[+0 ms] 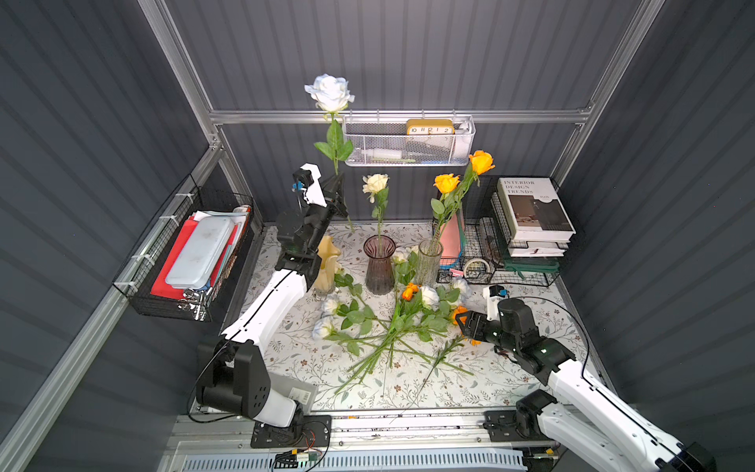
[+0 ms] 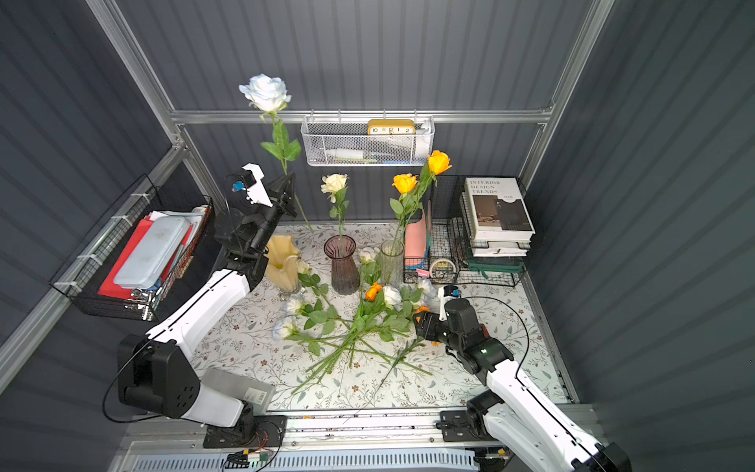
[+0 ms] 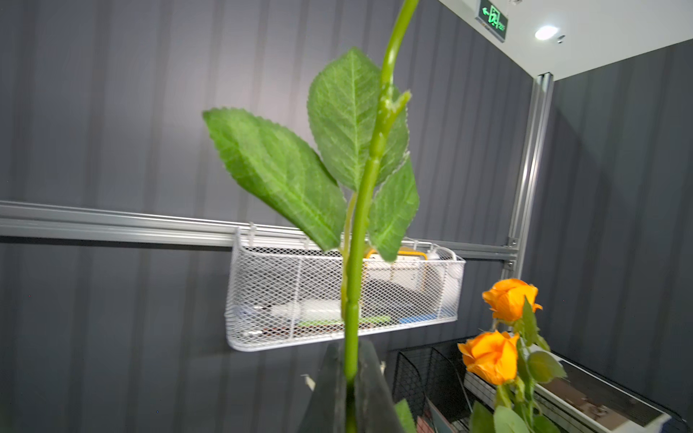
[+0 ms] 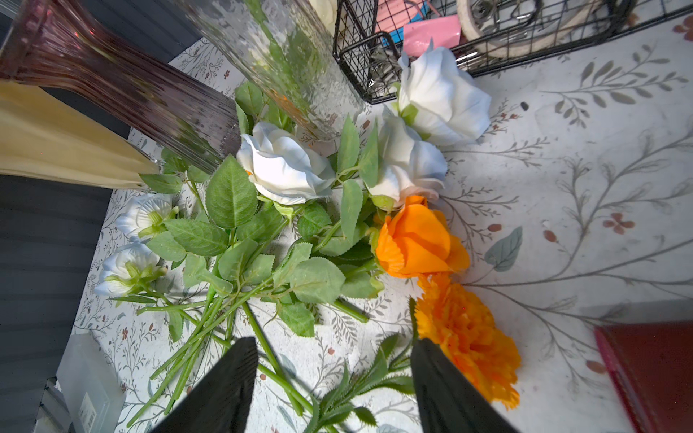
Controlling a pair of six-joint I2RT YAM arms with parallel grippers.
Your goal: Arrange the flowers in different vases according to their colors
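Note:
A tall white rose [image 1: 329,93] stands upright in my left gripper [image 1: 339,196], which is shut on its green stem [image 3: 364,195]. The stem's lower end hangs free, left of the purple vase [image 1: 380,267]. That vase holds one cream flower [image 1: 376,184]; the clear vase [image 1: 428,263] to its right holds two orange roses [image 1: 446,183]. A yellow vase [image 2: 280,261] is farther left, partly behind my left arm in the top left view. White and orange flowers lie heaped with crossed stems on the table. My right gripper is open beside an orange carnation [image 4: 469,339], with nothing held.
A white mesh basket [image 1: 369,149] hangs on the back wall. Black wire trays with books [image 1: 536,208] stand at the back right, and another wire basket [image 1: 196,306] is mounted left. The table's front [image 1: 440,393] is mostly bare.

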